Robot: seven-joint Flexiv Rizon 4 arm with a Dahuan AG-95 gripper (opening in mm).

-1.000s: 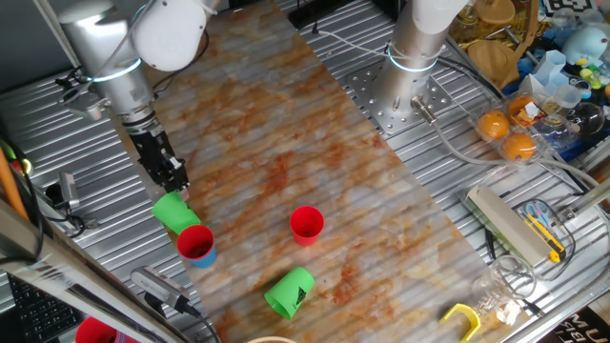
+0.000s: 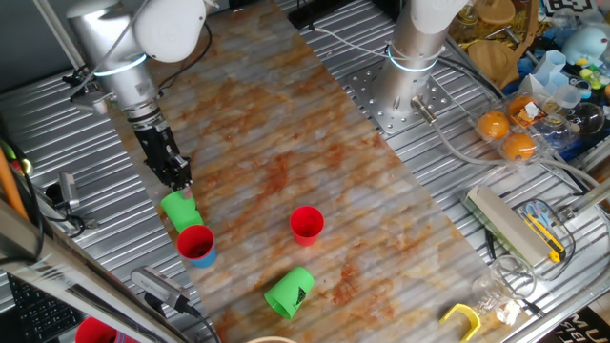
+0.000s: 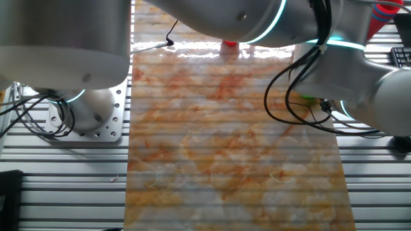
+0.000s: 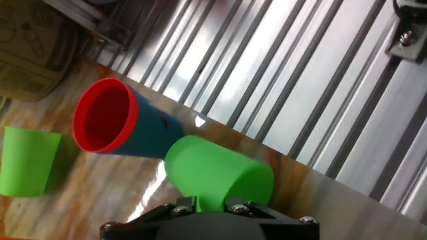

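A green cup (image 2: 179, 211) lies on its side near the left edge of the marbled board. My gripper (image 2: 181, 186) points down at it from above. In the wrist view this cup (image 4: 210, 170) is directly in front of the gripper, whose two fingertips stand a short way apart at its near side. Whether they grip it is not clear. Close beside the green cup is a blue cup (image 4: 150, 127) with a red cup (image 4: 101, 117) showing at its mouth. A second green cup (image 2: 289, 292) lies on its side, and a red cup (image 2: 307, 226) is near mid-board.
Metal slats (image 4: 267, 73) run along the board's left edge. A small grey device (image 2: 160, 288) with a cable is off the lower left side. At the lower right are a yellow hook-shaped piece (image 2: 461, 322) and a clear container (image 2: 505, 281). The upper board is bare.
The green cup by my gripper has turned and shifted slightly right. The gripper has moved a little the same way. The other cups stay where they were.
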